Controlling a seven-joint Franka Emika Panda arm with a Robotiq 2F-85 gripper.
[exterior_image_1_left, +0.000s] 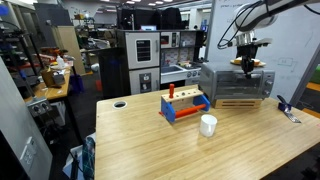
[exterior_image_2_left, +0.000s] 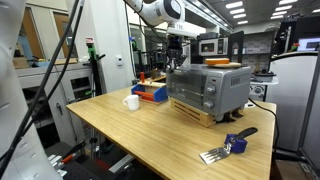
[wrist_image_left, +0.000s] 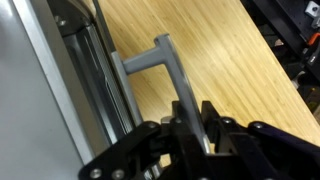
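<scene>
A silver toaster oven (exterior_image_2_left: 212, 92) stands on the table, raised on a wooden support. Its long metal handle (wrist_image_left: 176, 72) runs in front of the door and down between the black fingers in the wrist view. My gripper is shut on that handle. From outside, the gripper (exterior_image_1_left: 247, 70) shows against the upper front of the oven (exterior_image_1_left: 222, 83). In the second exterior view the white arm (exterior_image_2_left: 161, 12) reaches down to the oven's front from the upper left. The oven's inside is hidden.
A white mug (exterior_image_1_left: 208, 125) and a blue-red rack (exterior_image_1_left: 185, 103) stand left of the oven. An orange-topped item (exterior_image_2_left: 222, 64) rests on the oven. A spatula (exterior_image_2_left: 215, 155) and blue object (exterior_image_2_left: 236, 144) lie beside it. The front table is clear.
</scene>
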